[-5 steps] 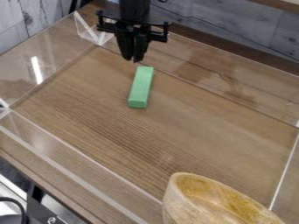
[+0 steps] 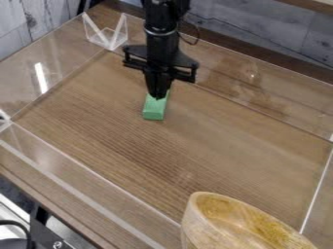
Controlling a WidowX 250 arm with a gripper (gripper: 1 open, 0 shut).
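The black gripper (image 2: 159, 70) is over a green block (image 2: 155, 108) lying on the wooden surface in the upper middle of the camera view. Its fingertips are at the block's back end, partly hiding it. Whether they are open, shut or touching the block is unclear.
A large yellow bowl (image 2: 235, 226) sits at the bottom right. The wooden surface (image 2: 130, 165) is otherwise clear across the middle and right. Clear plastic edges line the left side, and a dark cable shows at the lower left corner.
The gripper has moved forward and down, from behind the green block to over its back end, now covering part of it. The block and bowl look unmoved.
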